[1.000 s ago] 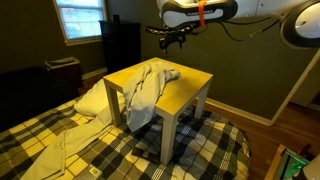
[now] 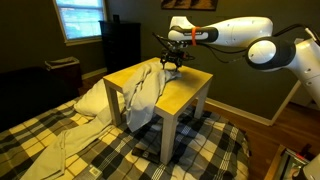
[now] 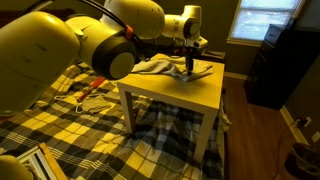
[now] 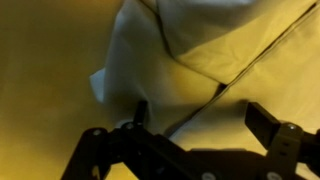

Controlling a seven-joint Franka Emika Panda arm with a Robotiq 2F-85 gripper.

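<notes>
A light grey cloth [image 2: 147,90] lies rumpled on the yellow-topped table [image 2: 190,88], with part of it draped over the near side. The gripper [image 2: 171,65] is low over the cloth's far end, pointing down. In the wrist view the open gripper has its dark fingers spread wide, with cloth folds [image 4: 190,70] below and between them; whether the fingertips touch the cloth cannot be told. A dark seam crosses the cloth there. From the other side, the cloth [image 3: 165,67] is partly hidden behind the arm.
More pale cloth [image 2: 65,143] lies on the plaid blanket [image 2: 120,158] spread under the table. A dark cabinet [image 2: 121,42] stands behind the table, and a window [image 2: 82,18] is at the back left. The right part of the tabletop is bare.
The arm has come down steadily from high above the table to just over the cloth's far end. The cloth looks unmoved.
</notes>
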